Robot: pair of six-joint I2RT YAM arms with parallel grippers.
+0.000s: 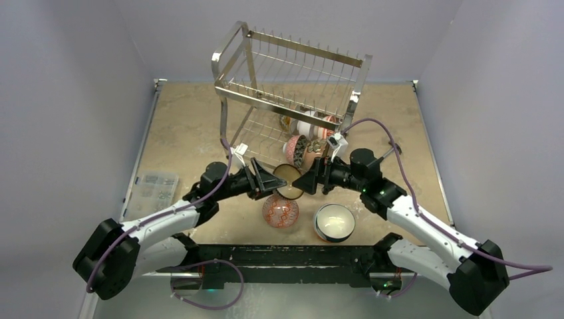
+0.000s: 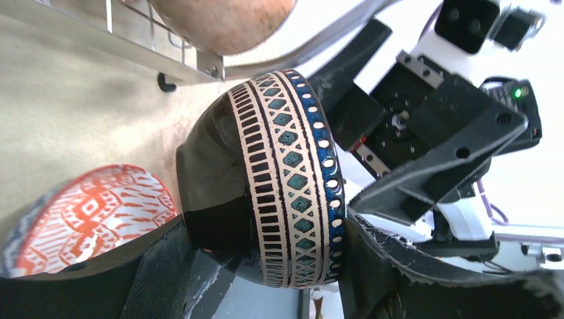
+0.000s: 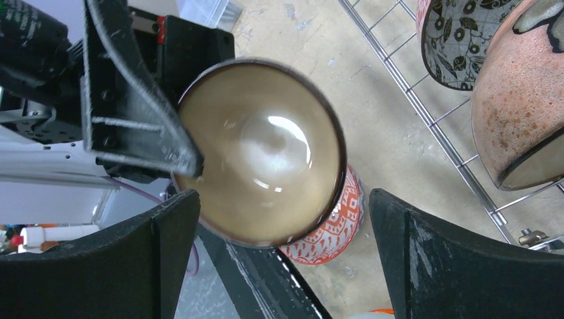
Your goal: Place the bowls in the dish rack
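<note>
Mid-air between the arms hangs a brown bowl (image 1: 288, 174), tipped on its side; its outside has a blue-and-cream patterned band (image 2: 292, 153). My left gripper is shut on it, one finger at the base and the other over the opening. Facing the bowl's hollow side (image 3: 266, 146), my right gripper stands open with its fingers wide apart and nothing held. The metal dish rack (image 1: 266, 103) is behind; several bowls sit on its lower level, including an orange-brown one (image 3: 519, 100) and a dark-patterned one (image 3: 459, 40).
A red-patterned bowl (image 1: 280, 211) sits on the table below the held one. Right of it is a white-lined bowl (image 1: 335, 222), apparently stacked on another. A clear plastic box (image 1: 153, 193) lies at left. The lower rack's left part looks empty.
</note>
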